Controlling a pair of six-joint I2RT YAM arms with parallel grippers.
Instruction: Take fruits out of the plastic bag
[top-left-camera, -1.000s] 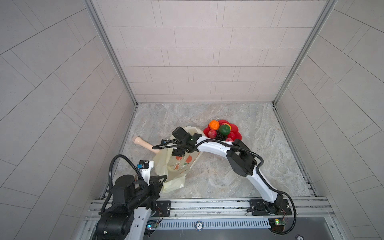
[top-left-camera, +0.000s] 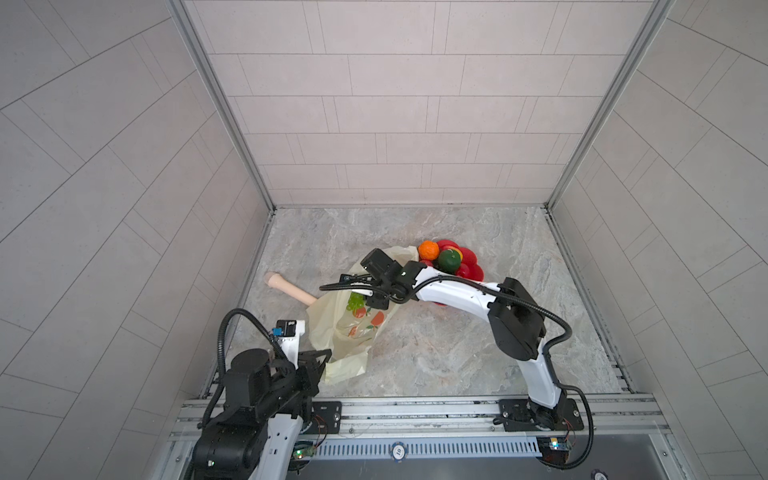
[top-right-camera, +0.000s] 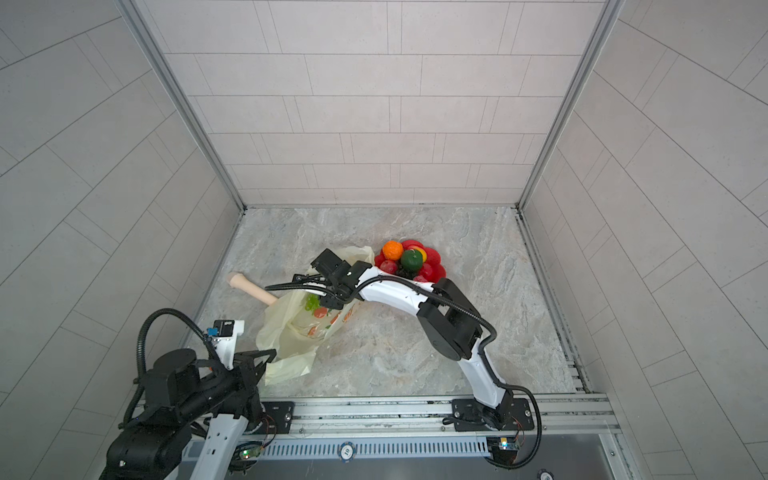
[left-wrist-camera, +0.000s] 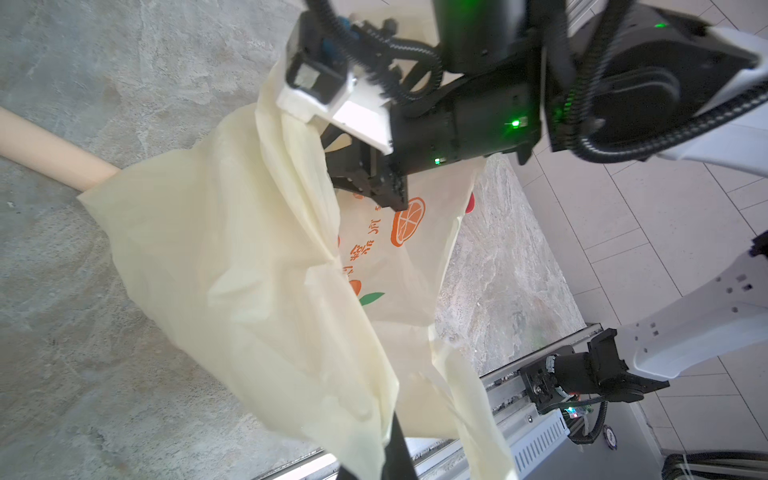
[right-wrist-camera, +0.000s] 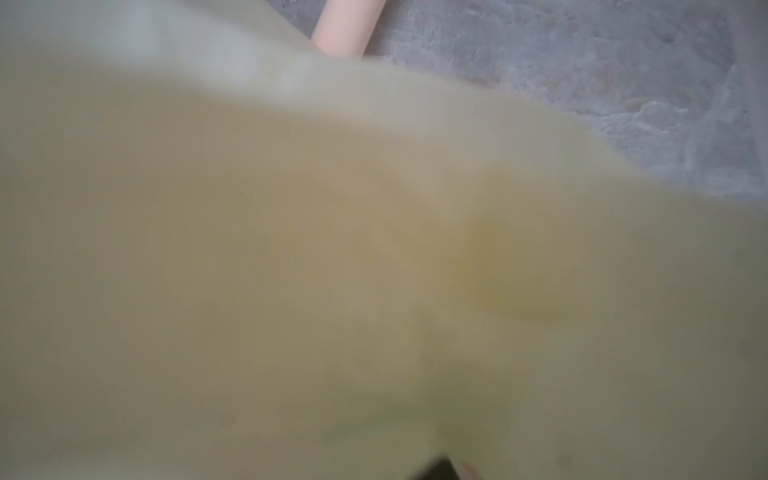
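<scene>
A cream plastic bag (top-left-camera: 344, 344) printed with fruit lies open on the table. My left gripper (top-left-camera: 324, 356) is at its near end, shut, with crumpled bag film around its fingertips in the left wrist view. My right gripper (top-left-camera: 360, 292) is at the bag's upper part, largely hidden by its own arm and the film. A bright green bunch (top-left-camera: 356, 301), probably grapes, shows beside its fingers; it is shut on something, seemingly this bunch. In the right wrist view, blurred film (right-wrist-camera: 320, 240) fills most of the frame.
A red plate (top-left-camera: 469, 259) of fruit, with an orange (top-left-camera: 429, 250) and a green fruit (top-left-camera: 449, 261), stands behind the right arm. A pale wooden roller (top-left-camera: 289, 288) lies left of the bag. The table's right side is clear.
My right arm has shifted right and slightly toward the back, and the green bunch now shows below its gripper. The left arm is almost unchanged.
</scene>
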